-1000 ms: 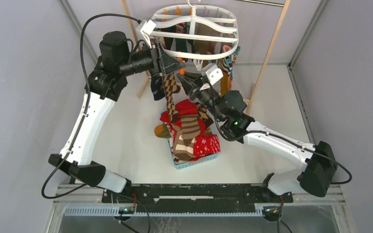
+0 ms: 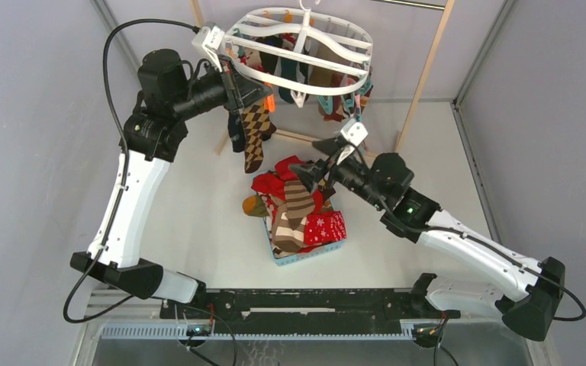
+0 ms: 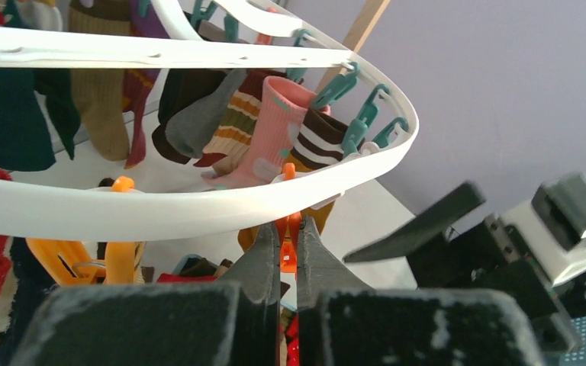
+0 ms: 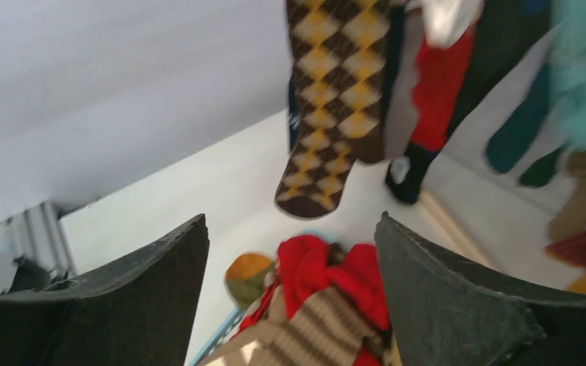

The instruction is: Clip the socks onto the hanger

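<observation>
The white hanger [image 2: 303, 57] spans the top, with socks clipped along it. At its front left rim, my left gripper is shut on an orange clip [image 3: 288, 255]. A brown-and-yellow checkered sock [image 4: 328, 84] hangs toe down below that side of the hanger; its upper end is out of sight, so what holds it cannot be seen. My right gripper [image 2: 310, 158] is open over the basket, apart from the sock. In the right wrist view its fingers [image 4: 160, 282] are wide apart with no cloth between them.
A blue basket [image 2: 305, 258] heaped with loose socks [image 2: 297, 202] stands below. Teal clips [image 3: 362, 118] line the hanger's far right rim. A wooden pole [image 2: 427, 72] rises at the right. Bare floor lies left and right of the basket.
My right gripper has opened and drawn back down and right, away from the clip. My left gripper has shifted left, the hanger tilting with it, and the checkered sock hangs further left, clear of the basket.
</observation>
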